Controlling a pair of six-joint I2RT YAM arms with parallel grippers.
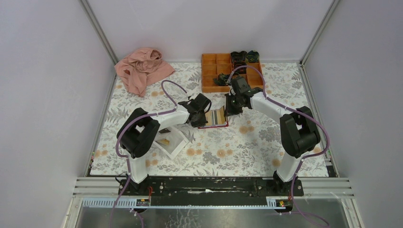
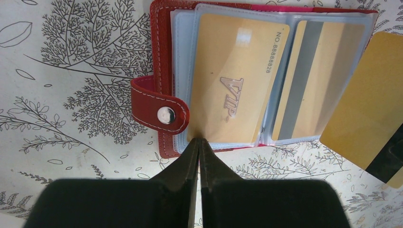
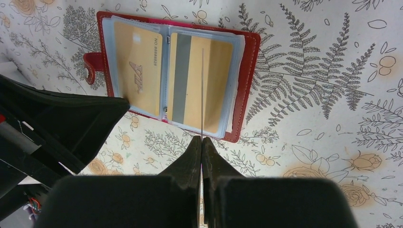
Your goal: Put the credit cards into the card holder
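Note:
The red card holder (image 1: 214,127) lies spread open on the table, clear sleeves upward. In the left wrist view its left sleeve carries a gold VIP card (image 2: 237,76), its right one a striped card (image 2: 318,76). My right gripper is shut on a gold card, which appears edge-on over the right sleeve in the right wrist view. The fingertips of my left gripper nearly meet at the left sleeve's near edge, by the VIP card; whether the sleeve's film lies between them is hidden.
A white tray (image 1: 177,148) holding a gold item sits at the left, partly under the left arm. At the back stand an orange compartment box (image 1: 208,68) with dark items and a pink cloth (image 1: 142,69). Front-centre table is clear.

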